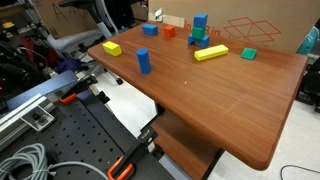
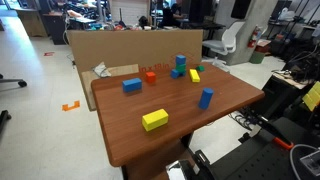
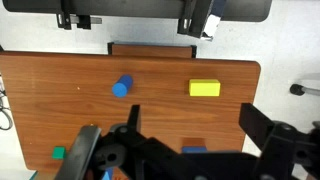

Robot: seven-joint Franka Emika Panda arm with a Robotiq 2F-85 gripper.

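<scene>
My gripper stands open high above the wooden table, its dark fingers spread wide with nothing between them. A blue cylinder (image 1: 144, 61) stands upright near one table edge; a yellow block (image 1: 112, 48) lies toward the corner. From the wrist view, the cylinder (image 3: 122, 86) and yellow block (image 3: 204, 88) appear beyond the fingertips, well apart from them. A blue block (image 2: 132, 85) and a small red block (image 2: 151, 76) lie farther back. Beside a stack of blue and green pieces (image 1: 199, 30) are a longer yellow block (image 1: 212, 53) and a flat green piece (image 1: 249, 54).
An upright brown panel (image 2: 120, 55) runs along the table's back side. Much of the table (image 1: 225, 95) is bare in exterior view 1. A dark rail (image 1: 80, 135) with cables nearby lies beside the table.
</scene>
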